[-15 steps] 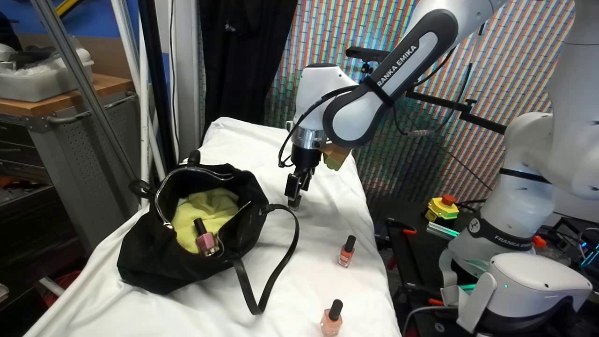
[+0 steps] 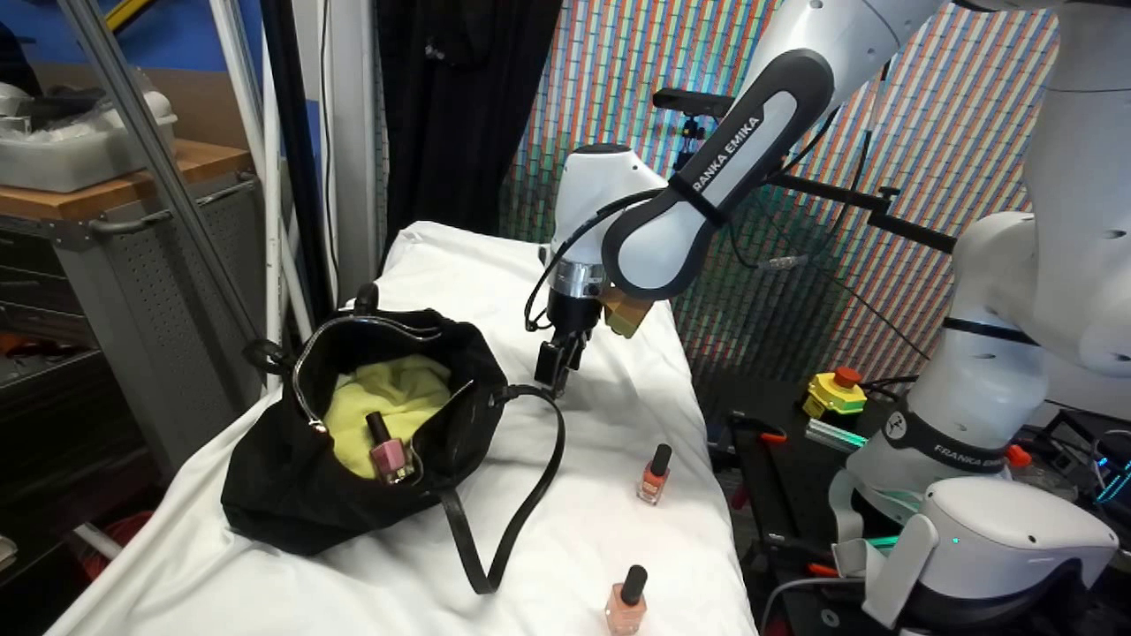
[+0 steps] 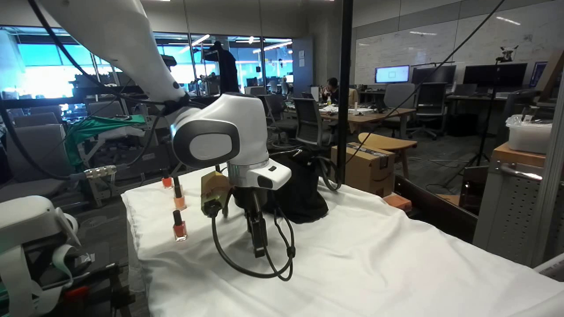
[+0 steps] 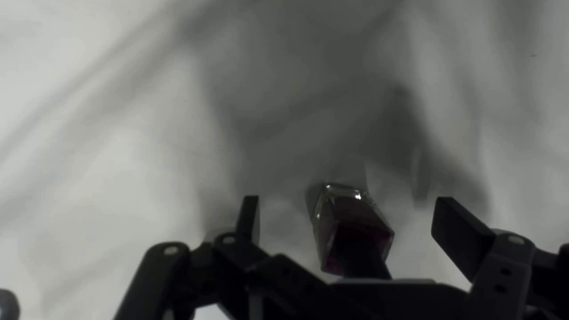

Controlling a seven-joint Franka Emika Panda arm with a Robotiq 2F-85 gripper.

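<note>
Between the spread fingers of my open gripper stands a dark red nail polish bottle (image 4: pixel 354 218) with a black cap, seen from above in the wrist view. Clear gaps show on both sides of its glass. In exterior view 1 my gripper (image 2: pixel 558 371) is low over the white cloth, right of the black bag (image 2: pixel 286 477), and hides most of that bottle. Inside the bag a pink polish bottle (image 2: pixel 390 458) rests on a yellow-green cloth (image 2: pixel 398 392). An orange-red bottle (image 2: pixel 652 482) and a peach bottle (image 2: pixel 626 608) stand upright near the table's right side.
The bag's strap (image 2: pixel 517 519) loops over the white cloth (image 2: pixel 594 509) toward the standing bottles. In exterior view 2, cables (image 3: pixel 232 267) hang beside my gripper. Behind the gripper the cloth is bare.
My gripper has come down around the bottle beneath it, whose base showed below the fingers before. The bag and other bottles have not moved.
</note>
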